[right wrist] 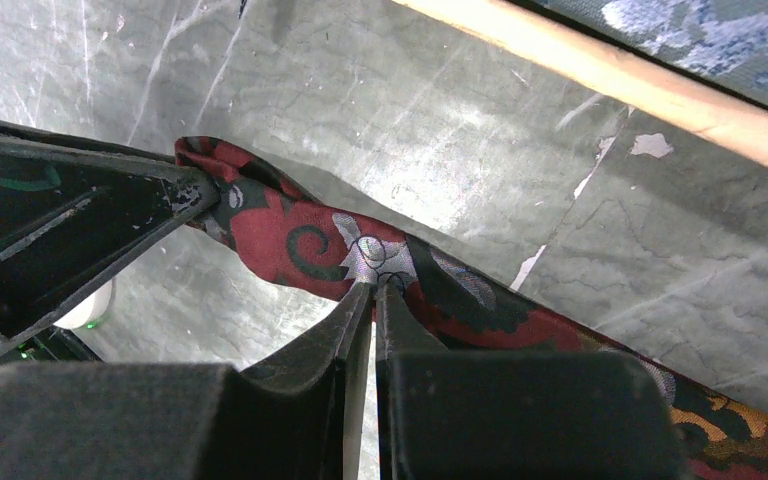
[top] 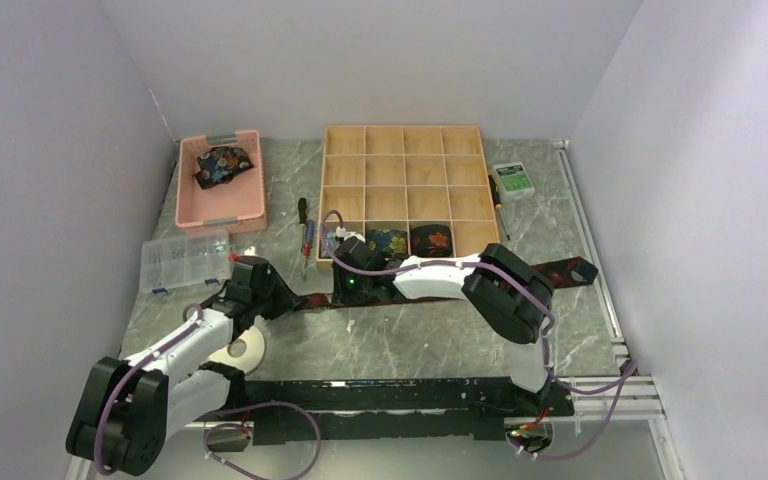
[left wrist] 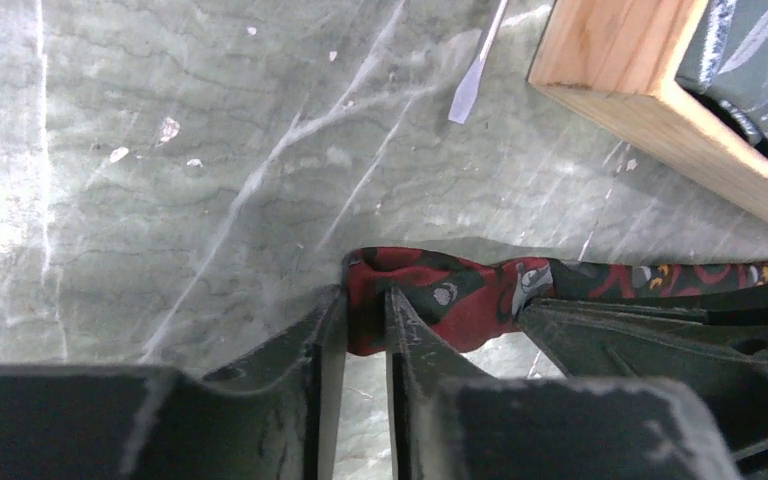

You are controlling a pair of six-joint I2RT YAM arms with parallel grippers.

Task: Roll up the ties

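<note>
A dark red and black patterned tie (top: 564, 271) lies in a long strip across the table, its middle hidden under my right arm. In the left wrist view, the tie's folded left end (left wrist: 368, 318) shows between the fingertips of my left gripper; the fingers are part open, with a gap between them. Farther right along the cloth, my right gripper is shut on the tie, pinching it close to the folded end. The far right end bends into a dark tip.
A wooden compartment box (top: 403, 170) stands behind the tie, with rolled ties (top: 431, 240) in its front row. Screwdrivers (top: 308, 236) lie to its left. A pink basket (top: 188, 190) holds dark floral cloth. A clear case (top: 175, 263) and a white tape roll (top: 253, 345) are by the left arm.
</note>
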